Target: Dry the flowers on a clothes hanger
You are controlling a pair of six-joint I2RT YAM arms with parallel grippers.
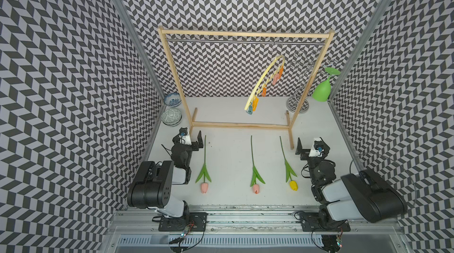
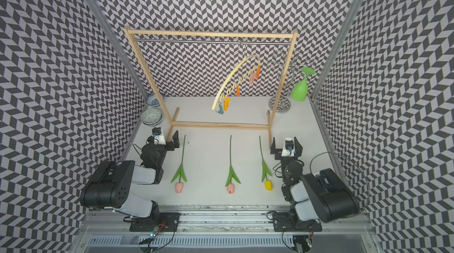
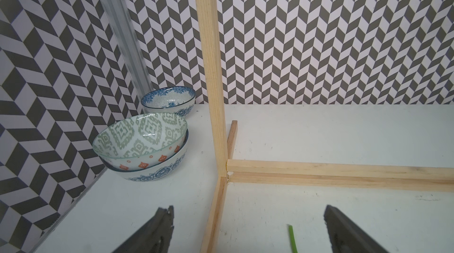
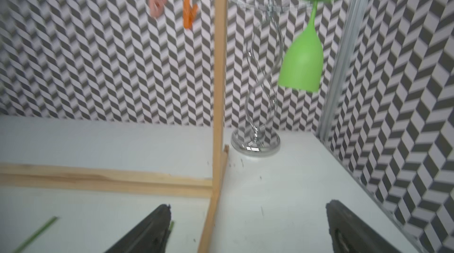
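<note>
Three artificial tulips lie on the white table with stems toward the rack: a left pink tulip (image 1: 204,187), a middle pink tulip (image 1: 255,188) and a yellow tulip (image 1: 293,185). From the metal bar of the wooden rack (image 1: 246,33) hangs a yellow hanger (image 1: 259,83), turned at an angle, with several coloured clips such as an orange clip (image 1: 255,104). My left gripper is open and empty beside the left tulip's stem end. My right gripper stands open, right of the yellow tulip's stem, nothing between its fingers.
Stacked bowls (image 3: 141,144) and a blue-patterned bowl (image 3: 170,99) stand at the left wall. At the back right is a metal stand (image 4: 255,142) holding a green cup (image 4: 302,59). The rack's lower bar (image 1: 241,125) crosses behind the flowers; table between tulips is clear.
</note>
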